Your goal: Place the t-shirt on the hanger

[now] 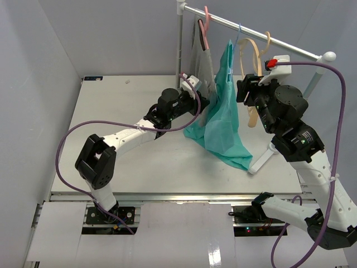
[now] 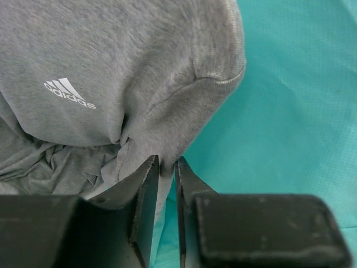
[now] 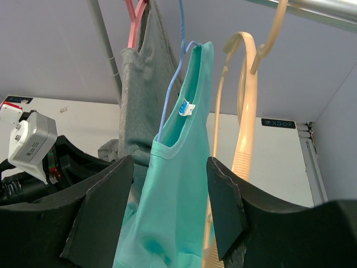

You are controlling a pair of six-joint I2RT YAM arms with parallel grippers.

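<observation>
A teal T-shirt (image 1: 223, 134) hangs on a blue hanger (image 3: 170, 89), its lower part spread on the table. A grey adidas shirt (image 2: 78, 56) hangs beside it on a pink hanger (image 3: 135, 22). My left gripper is at the grey shirt's edge, its fingertips close together; whether cloth is between them is unclear. My right gripper stands open at the right of the teal shirt, facing it, near an empty beige plastic hanger (image 3: 248, 106).
The white rail (image 1: 268, 40) runs across the back right on uprights. The left of the white table (image 1: 106, 103) is clear. A white rack foot lies at the right.
</observation>
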